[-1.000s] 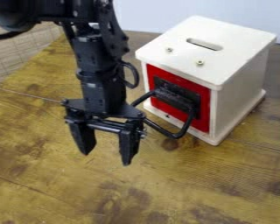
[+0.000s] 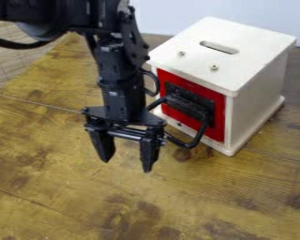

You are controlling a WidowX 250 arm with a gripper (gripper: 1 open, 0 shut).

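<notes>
My black gripper [image 2: 125,148] hangs low over the bare wooden table, fingers pointing down and apart, open with nothing between them. To its right stands a white box [image 2: 251,96] with a slot and two small knobs on top. Its front has a red panel [image 2: 213,132] with a black fitting and a thick black looped handle or hose, which passes partly behind my arm; where it ends is unclear.
The wooden table [image 2: 65,197] is mostly clear in front and to the left. A thin cable crosses it at the left. A pale wall stands behind the box.
My arm and gripper have shifted slightly to the right over the last second. The box has stayed in place.
</notes>
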